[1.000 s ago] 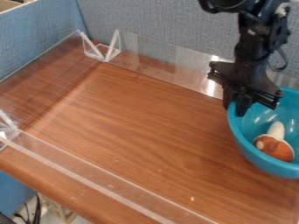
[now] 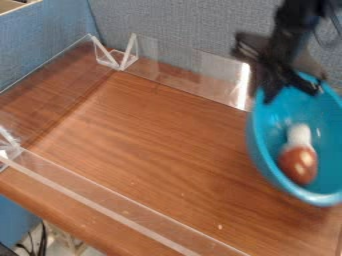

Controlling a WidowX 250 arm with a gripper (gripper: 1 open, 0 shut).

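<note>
My gripper (image 2: 274,80), dark and blurred, is at the upper rim of a blue oval bowl (image 2: 267,170) on the right of the view, and looks shut on that rim. The bowl is tilted, with a mushroom-like toy (image 2: 297,160) inside it, white at the upper end and orange-brown below. The fingertips are too blurred to show clearly.
The wooden table (image 2: 134,140) is clear across its left and middle. Clear plastic edging with white brackets (image 2: 115,58) runs along its back and near side. A grey padded wall (image 2: 174,22) stands behind, a blue panel at left.
My gripper and the bowl have risen and shifted slightly left, with the bowl tilting more and the toy moving with it.
</note>
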